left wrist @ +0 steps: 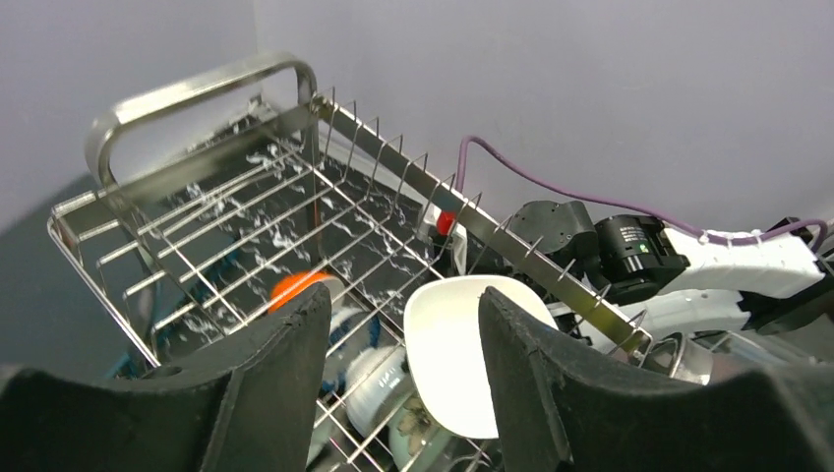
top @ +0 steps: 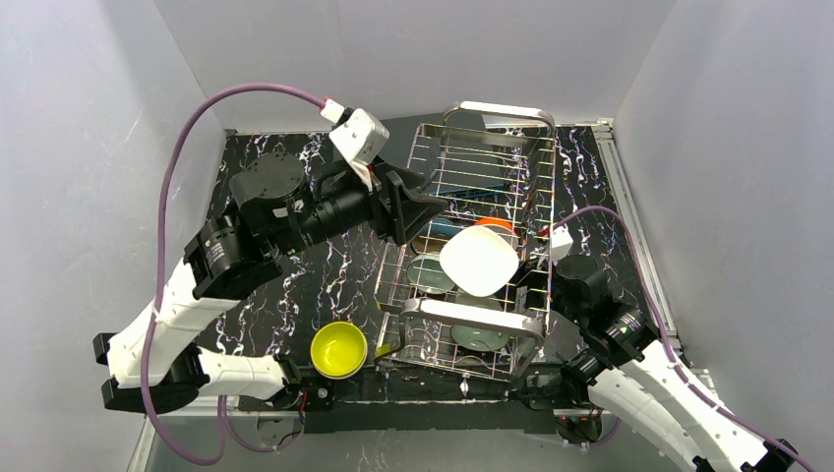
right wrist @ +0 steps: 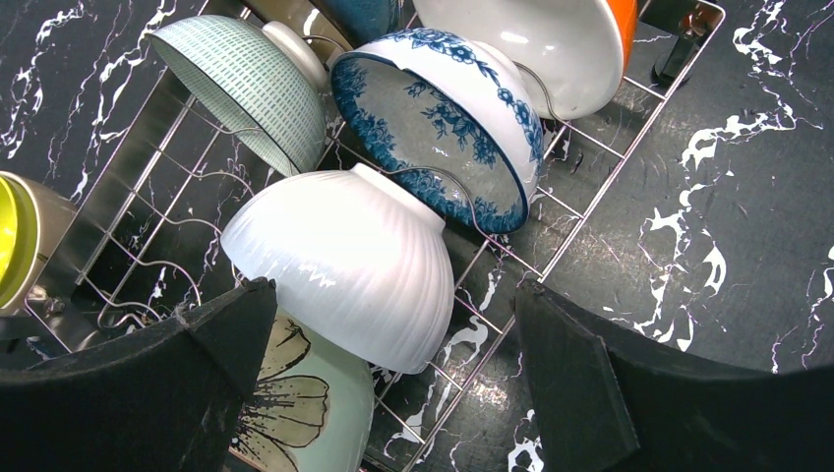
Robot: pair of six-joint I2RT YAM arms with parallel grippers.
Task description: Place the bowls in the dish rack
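A white squarish bowl (top: 479, 260) lies on the rack's upper tier (left wrist: 175, 230). The lower tier holds several bowls, including a white bowl (right wrist: 337, 267), a blue floral bowl (right wrist: 447, 138), a green bowl (right wrist: 246, 93) and an orange-white bowl (right wrist: 521, 39). A yellow bowl (top: 337, 349) stands left of the rack. My left gripper (top: 413, 208) is raised at the rack's left side, open and empty, facing the upper tier. My right gripper is low at the rack's right, open around the view of the white bowl; whether it touches it I cannot tell.
The rack's metal handles (top: 472, 313) rise at front and back. Grey walls enclose the black marble floor on the sides and back. The floor left of the rack is largely clear, though partly hidden by the left arm.
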